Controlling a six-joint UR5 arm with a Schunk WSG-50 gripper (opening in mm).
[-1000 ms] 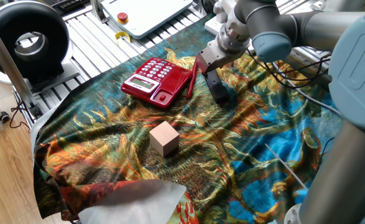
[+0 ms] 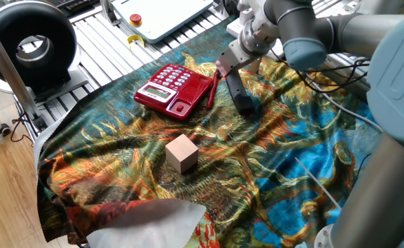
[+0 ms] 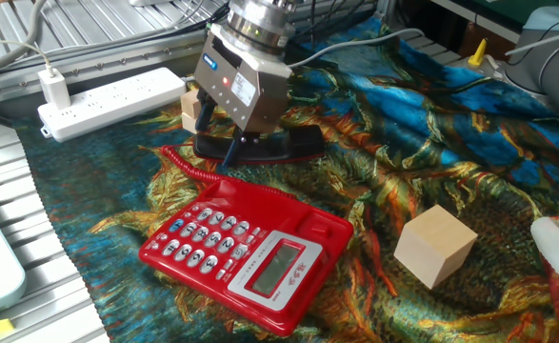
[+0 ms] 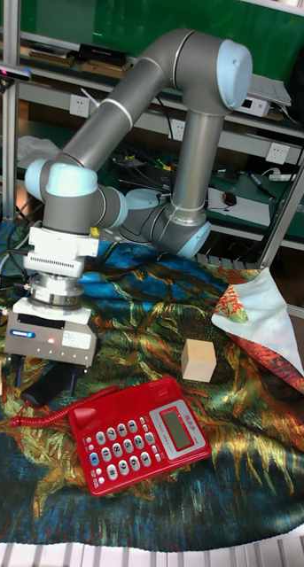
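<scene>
A black and red telephone handset point(image 3: 293, 144) lies on the patterned cloth, off its base, behind the red telephone point(image 3: 250, 250). My gripper point(image 3: 218, 139) points down over the handset's left part, one finger on the far side and one on the near side. In exterior view 3 the gripper point(image 4: 44, 376) has its fingers set wide apart, and the dark handset point(image 4: 50, 385) runs between them with room to spare. From exterior view 1 the gripper's body hides much of the grip, while the handset's end point(image 2: 243, 105) shows below it. A coiled red cord point(image 3: 189, 168) links handset and telephone.
A wooden cube point(image 3: 435, 246) rests on the cloth to the right of the telephone. Smaller wooden blocks point(image 3: 191, 110) and a white power strip point(image 3: 117, 103) stand behind the gripper. The cloth point(image 2: 112, 158) is wrinkled, with one corner folded over.
My gripper has shifted slightly to the left in exterior view 1, staying over the handset. The telephone, handset and cube show no clear movement.
</scene>
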